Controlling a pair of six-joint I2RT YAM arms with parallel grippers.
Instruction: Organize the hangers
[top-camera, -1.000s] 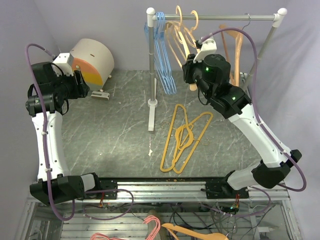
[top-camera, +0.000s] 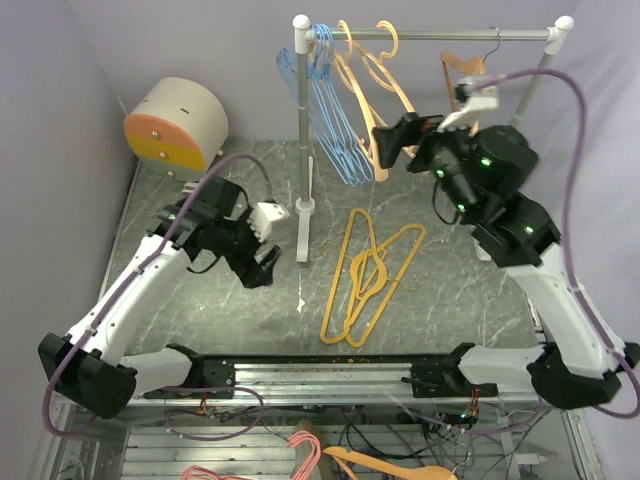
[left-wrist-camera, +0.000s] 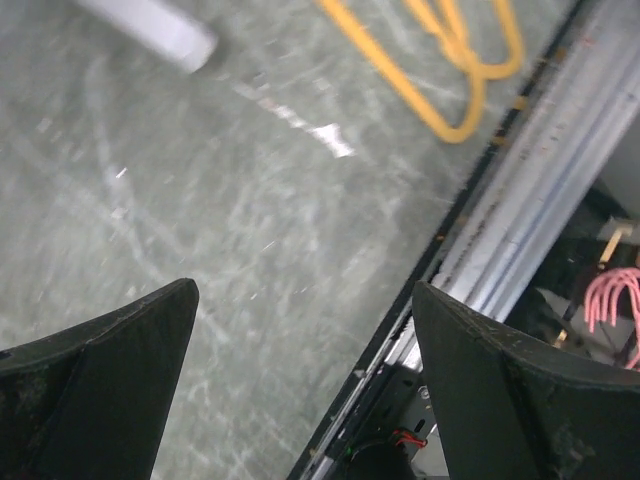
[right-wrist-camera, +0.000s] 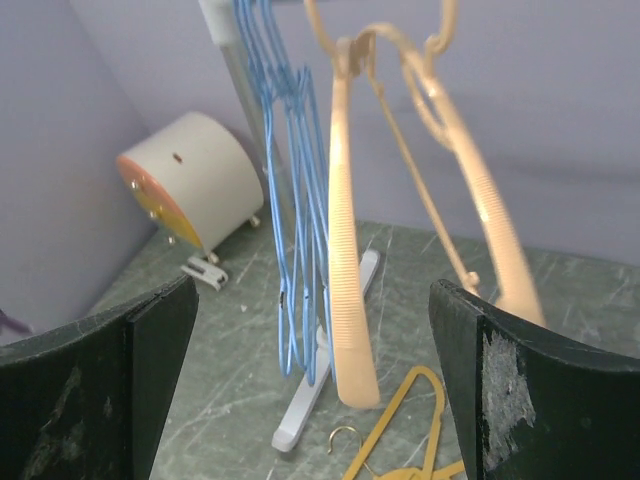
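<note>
Blue hangers (top-camera: 330, 110) and beige wooden hangers (top-camera: 365, 130) hang on the rack's rail (top-camera: 440, 35); another wooden hanger (top-camera: 452, 62) hangs farther right. Yellow hangers (top-camera: 335, 290) lie overlapped on the grey floor. My right gripper (top-camera: 405, 133) is open beside the beige hangers, which show between and beyond its fingers in the right wrist view. My left gripper (top-camera: 253, 270) is open low over the floor, left of the yellow hangers, with nothing between its fingers.
A round cream container (top-camera: 180, 110) with an orange and yellow front stands back left. The rack's foot (top-camera: 303, 230) is on the floor. Below the front metal edge lie pink hangers (top-camera: 305, 455), an orange wooden hanger (top-camera: 390, 465) and cables.
My left arm has swung right and down toward the middle of the floor. My right gripper has shifted slightly up and right from the beige hangers, which have swung a little.
</note>
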